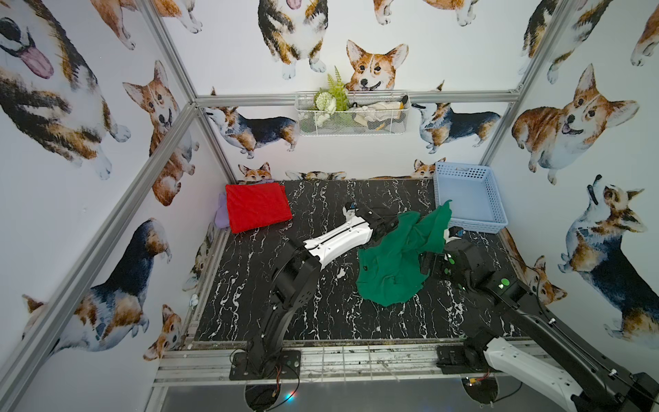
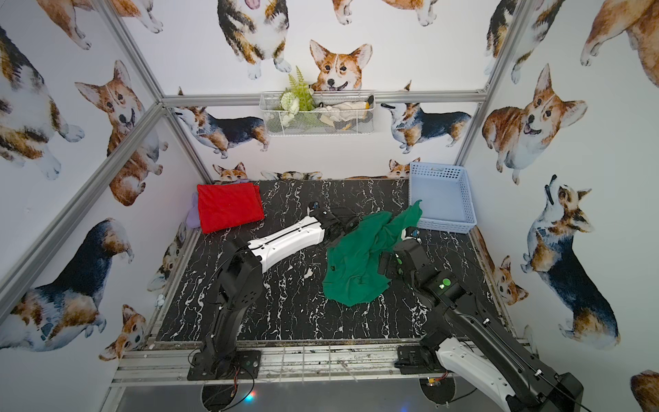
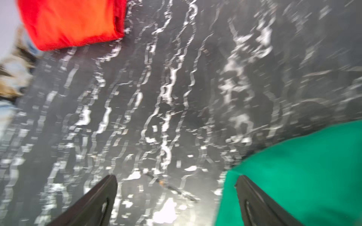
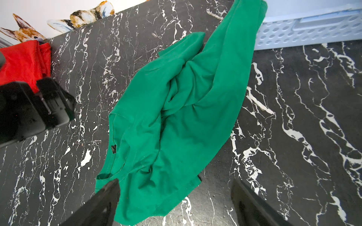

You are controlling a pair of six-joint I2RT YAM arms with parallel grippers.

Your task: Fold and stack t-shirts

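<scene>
A crumpled green t-shirt [image 4: 196, 128] lies on the dark table, its collar towards the left and one end reaching the blue basket. In the left wrist view, the left gripper stands open, its right finger over the green cloth's edge and bare table between the fingers. My right gripper is open too, above the shirt's near end, with green cloth below the gap. A folded red garment [image 1: 258, 207] rests at the far left of the table, with a bit of purple cloth [image 1: 221, 211] showing beside it.
A light blue basket [image 1: 504, 219], apparently empty, stands at the back right corner. On the back wall hangs a wire rack [image 1: 351, 129] with a plant and small items. The table's left front is clear.
</scene>
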